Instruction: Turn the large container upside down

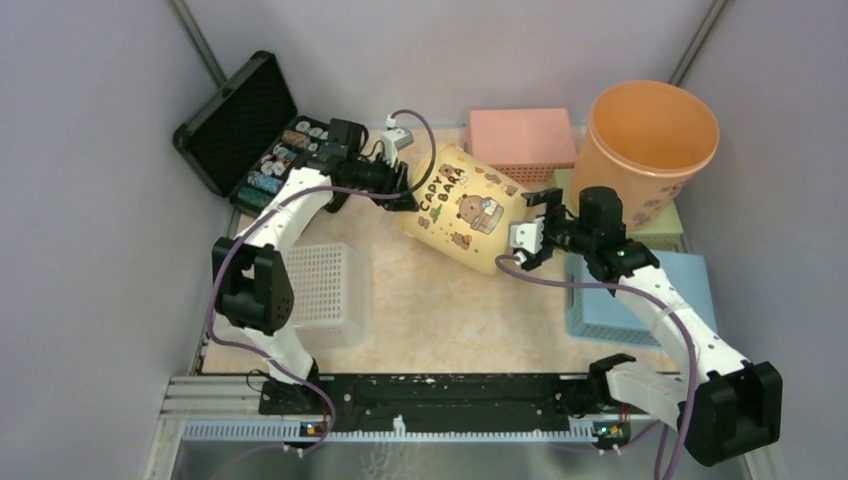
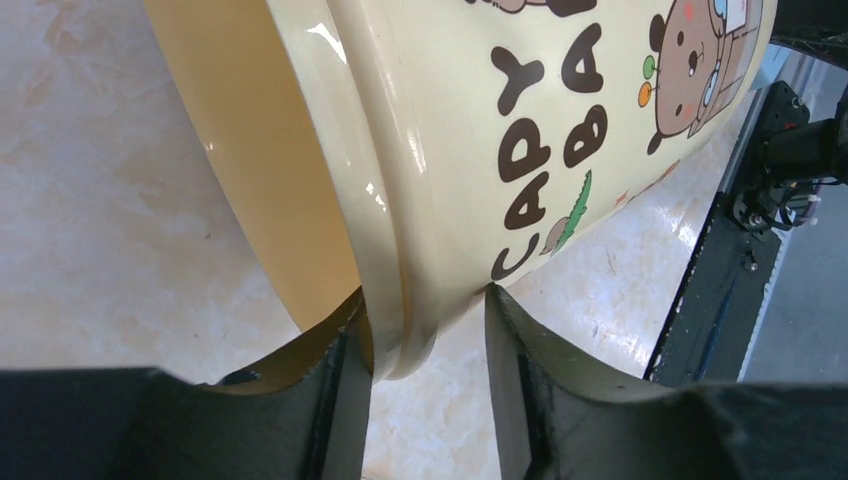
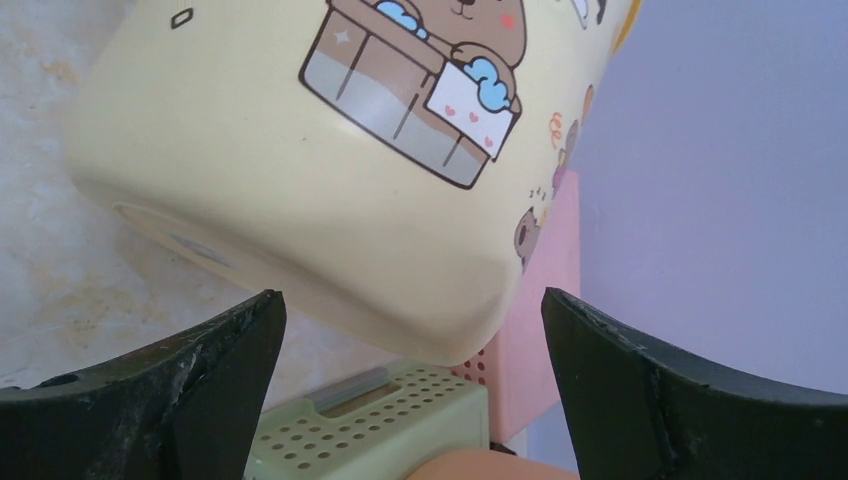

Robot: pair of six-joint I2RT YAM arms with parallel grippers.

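The yellow capybara container (image 1: 470, 208) lies tilted on its side between my two arms in the top view, its mouth toward the left and its base toward the right. My left gripper stands part open astride its rim (image 2: 385, 230): one finger is at the mouth side, the other at the printed outer wall. A gap shows between the rim and the outer finger. At the base end, my right gripper is open, with the rounded base (image 3: 300, 270) ahead of its wide-spread fingers and nothing clasped.
An orange bucket (image 1: 655, 125) stands at the back right, close to my right arm. Around it are a pink basket (image 1: 520, 135), a green basket (image 3: 400, 425) and a blue basket (image 1: 640, 295). On the left are a white basket (image 1: 325, 295) and an open black case (image 1: 240, 120). The table's front middle is clear.
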